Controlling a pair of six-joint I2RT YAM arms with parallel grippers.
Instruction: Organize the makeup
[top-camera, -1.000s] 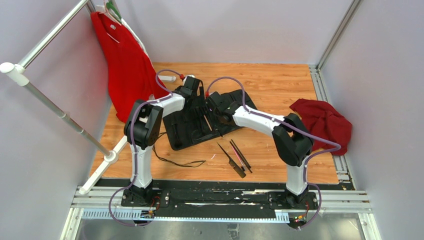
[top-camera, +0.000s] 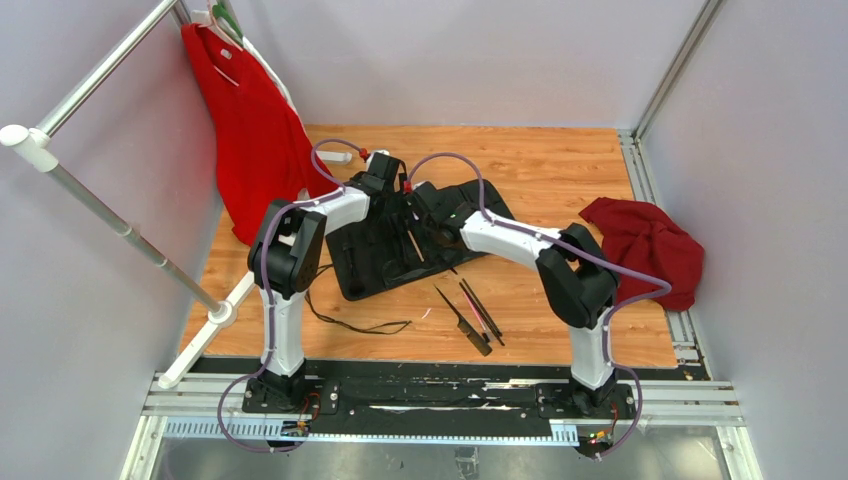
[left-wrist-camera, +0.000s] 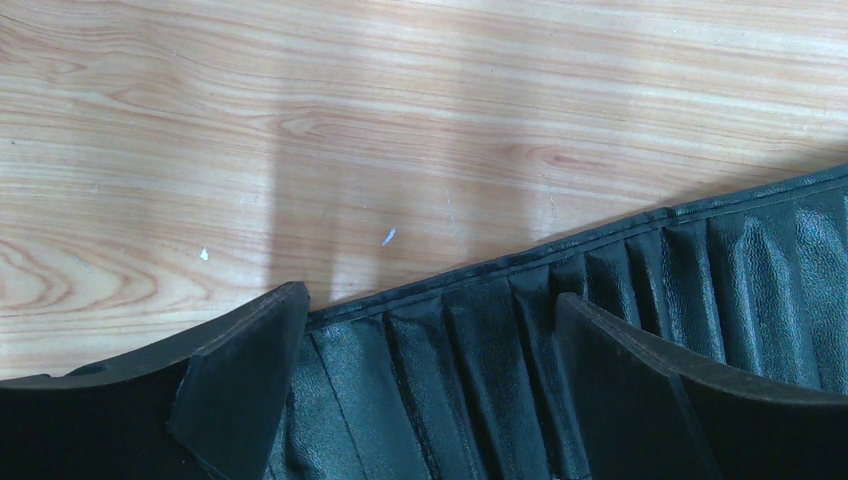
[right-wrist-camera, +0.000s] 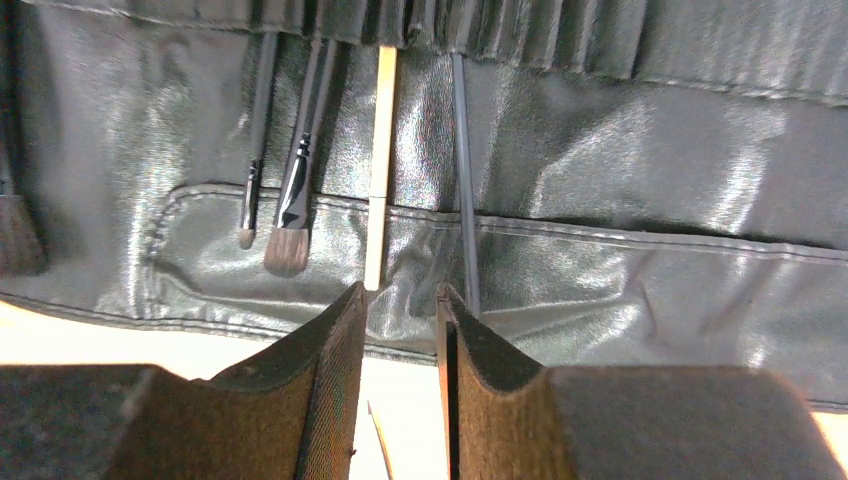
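A black brush roll lies open on the table, with both arms reaching over it. In the right wrist view, a thin brush, a wide brush, a tan stick and a dark grey stick have their upper ends in its pleated slots. My right gripper is part open near the lower ends of the sticks; the tan stick's lower end shows at the gap between its fingertips. The grey stick's end passes behind one fingertip. My left gripper stands open over the roll's pleated edge.
Below the roll lie a dark comb, a pink stick and dark pencils. The roll's cord trails on the table. Dark red cloth lies at right; red clothing hangs at left.
My right arm shifted slightly left. A thin dark end at the roll's lower edge has moved a little to the right. My left arm has stayed still.
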